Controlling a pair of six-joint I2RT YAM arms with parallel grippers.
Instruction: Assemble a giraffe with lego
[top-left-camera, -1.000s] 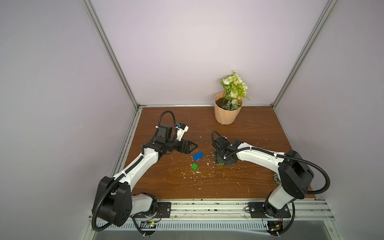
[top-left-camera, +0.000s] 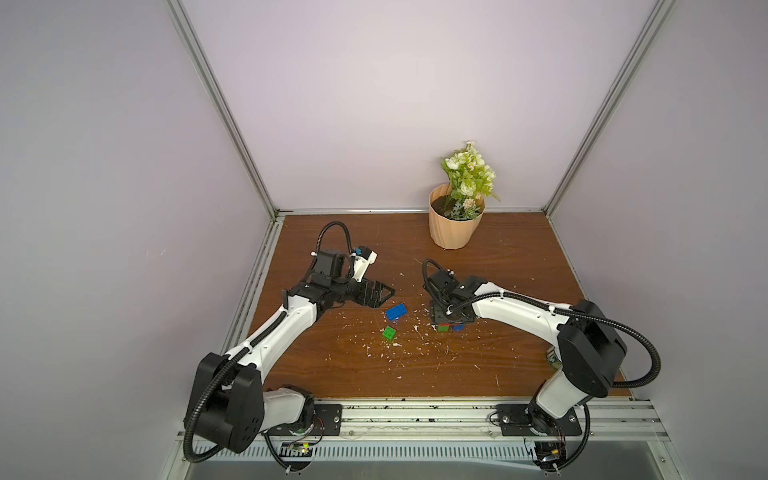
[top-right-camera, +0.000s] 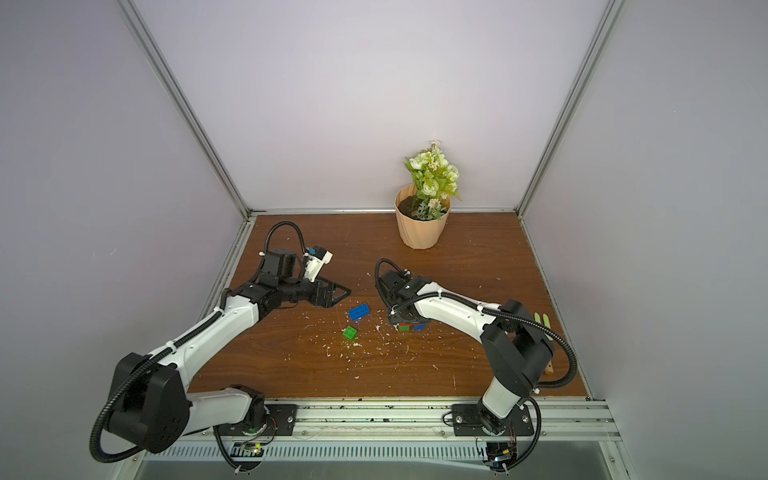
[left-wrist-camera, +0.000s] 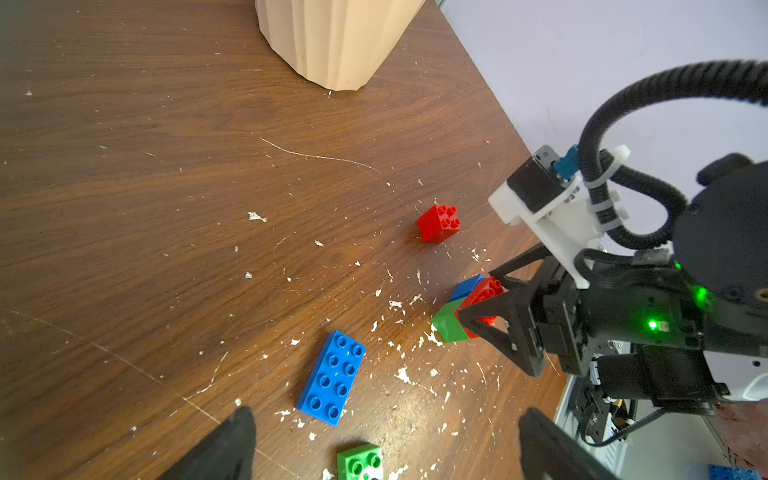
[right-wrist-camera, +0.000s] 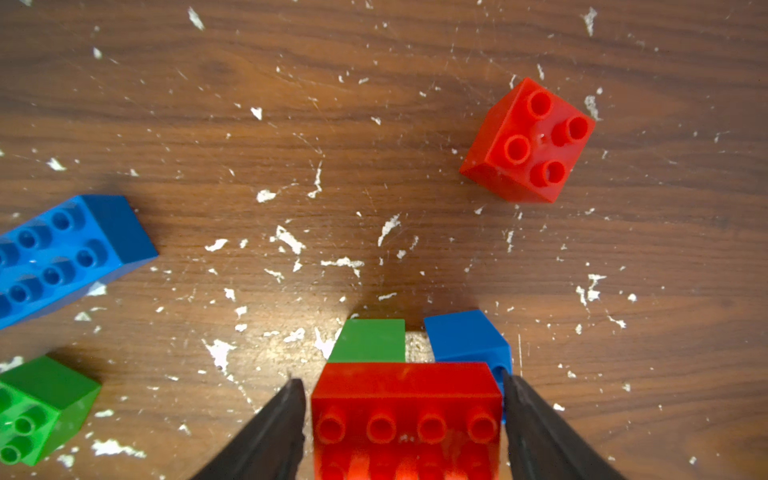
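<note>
A long red brick (right-wrist-camera: 406, 384) spans a green brick (right-wrist-camera: 368, 340) and a blue brick (right-wrist-camera: 464, 336) that stand side by side on the table. My right gripper has its fingers (right-wrist-camera: 288, 416) at the two ends of that red brick. The contact is too close to judge, so I cannot tell whether they grip it. Whether the red brick is seated on the bricks below is unclear as well. In the left wrist view my left gripper stands open and empty, above a long blue brick (left-wrist-camera: 332, 380) and a small green brick (left-wrist-camera: 360, 464).
A small red brick (right-wrist-camera: 532, 144) lies loose behind the stack. Farther back stands a flower pot (top-left-camera: 452, 228). White flakes are scattered on the wooden table (top-left-camera: 352, 368), whose front area is free of bricks.
A bit of red now shows under the right gripper above the green and blue bricks, and these show slightly more. The right arm has barely shifted; the left arm is still.
</note>
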